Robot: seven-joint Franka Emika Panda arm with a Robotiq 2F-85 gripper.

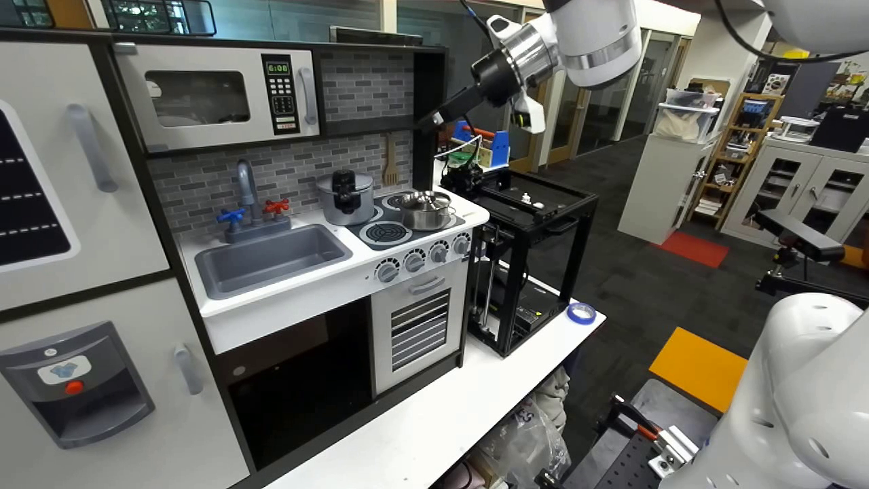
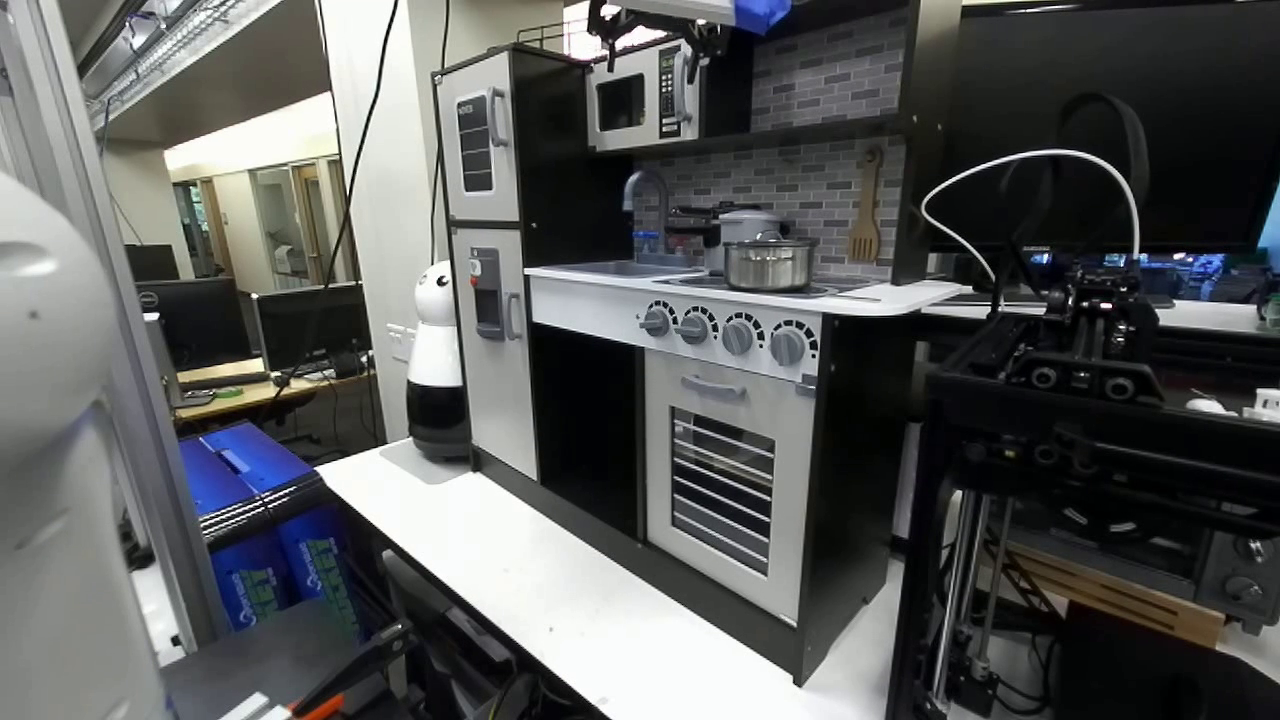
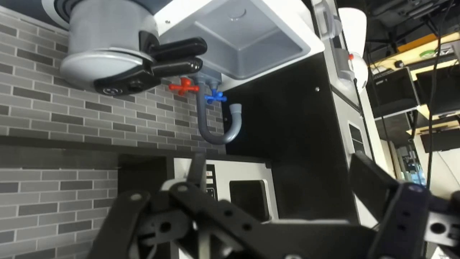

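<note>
My gripper hangs high at the right end of the toy kitchen, close to its upper shelf in exterior view 1. In the wrist view the gripper is open, its two dark fingers wide apart and nothing held between them. On the stove sit a grey lidded pot with black handles and a small steel pot. The wrist view looks upside down toward the grey pot, sink, faucet and microwave. In exterior view 2 the gripper shows at the top edge.
A wooden spatula hangs on the brick back wall, under the dark shelf. Beside the kitchen stands a black 3D printer frame. A blue tape roll lies on the white table, which is mostly clear in front.
</note>
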